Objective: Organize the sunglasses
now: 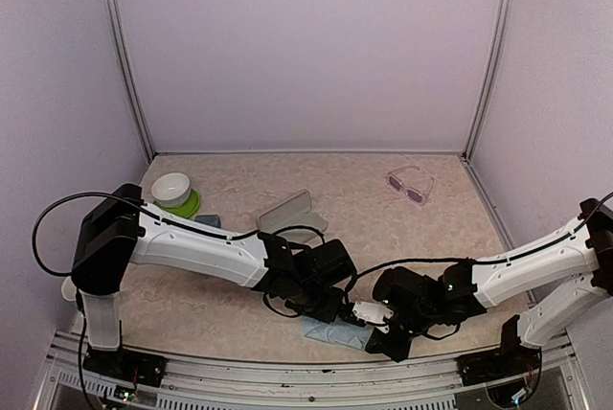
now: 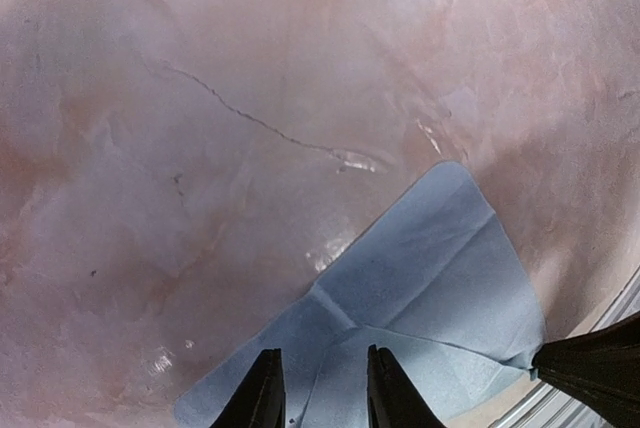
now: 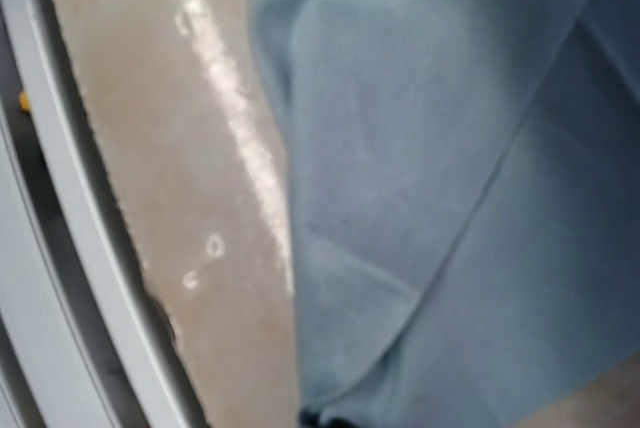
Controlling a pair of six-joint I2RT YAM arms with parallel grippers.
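A blue-grey cloth point(image 1: 336, 331) lies folded near the table's front edge, partly hidden under both arms. Creases in the cloth point(image 2: 440, 288) run to its right corner, where my right gripper is shut on it. The right wrist view is mostly filled by the cloth point(image 3: 400, 148). Over the cloth's lower part, my left gripper stands open, its two fingertips apart with nothing gripped between them. Pink-framed sunglasses point(image 1: 416, 194) rest at the back right. An open, pale glasses case point(image 1: 284, 211) sits behind the left arm, which partly covers it.
At the back left, a white bowl point(image 1: 171, 189) stands on green dishware point(image 1: 190, 205), with a small grey-blue object point(image 1: 208, 220) beside it. A metal rail point(image 1: 287, 364) borders the front. The table between case and sunglasses is clear, while the two wrists are very close together.
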